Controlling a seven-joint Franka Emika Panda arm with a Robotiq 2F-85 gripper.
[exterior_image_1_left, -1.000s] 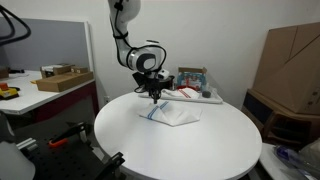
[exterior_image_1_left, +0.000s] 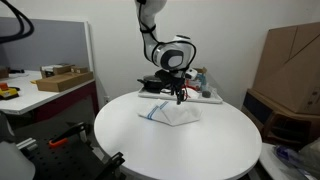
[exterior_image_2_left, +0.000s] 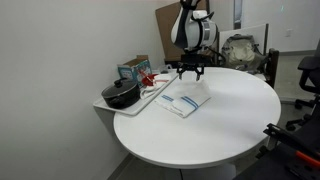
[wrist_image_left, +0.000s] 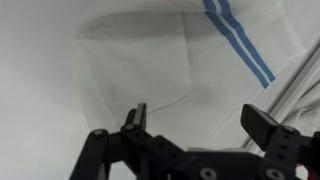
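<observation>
A white cloth with blue stripes (exterior_image_1_left: 172, 112) lies on the round white table, partly folded over itself. Its stripes show at the top right of the wrist view, where the cloth (wrist_image_left: 150, 60) fills most of the picture. Above it hangs my gripper (exterior_image_1_left: 182, 98), pointing down and clear of the fabric. In the second exterior view the gripper (exterior_image_2_left: 190, 76) is over the far side of the cloth (exterior_image_2_left: 184, 104). Its fingers (wrist_image_left: 136, 118) are wide apart, with nothing held between them.
A black lidded pot (exterior_image_2_left: 121, 93) sits on a long white tray (exterior_image_2_left: 137, 109) along the table's edge. A box (exterior_image_2_left: 133, 70) and other small items stand farther along it. Most of the white table (exterior_image_1_left: 190, 150) is bare on the near side.
Over the last second my arm has moved to the right in the first exterior view, from above the cloth's left part to above its right part. The cloth looks unmoved.
</observation>
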